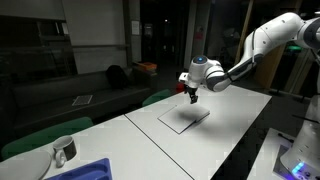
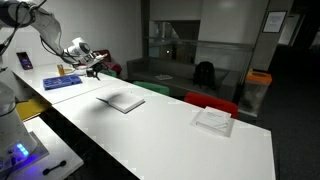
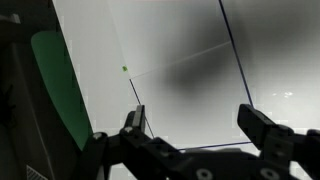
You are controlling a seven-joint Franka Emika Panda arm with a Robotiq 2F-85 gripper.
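A flat white panel with dark edge lines [image 1: 178, 119] lies on the white table; exterior view 2 shows the same panel [image 2: 122, 101] near the middle of the table. In exterior view 1 my gripper [image 1: 193, 96] hangs above the panel's far side, pointing down. From exterior view 2 the gripper [image 2: 96, 73] appears beyond the panel and to its left. The wrist view looks down on the panel [image 3: 185, 80], with my gripper open, its two dark fingers wide apart and nothing held between them.
A blue tray [image 1: 85, 171], a grey mug [image 1: 65, 148] and a pale round plate [image 1: 25, 164] stand at the near left in exterior view 1. A white rack-like item [image 2: 212, 122] is on the table's far right. Green chairs [image 1: 157, 97] line the back edge. Much of the table is bare.
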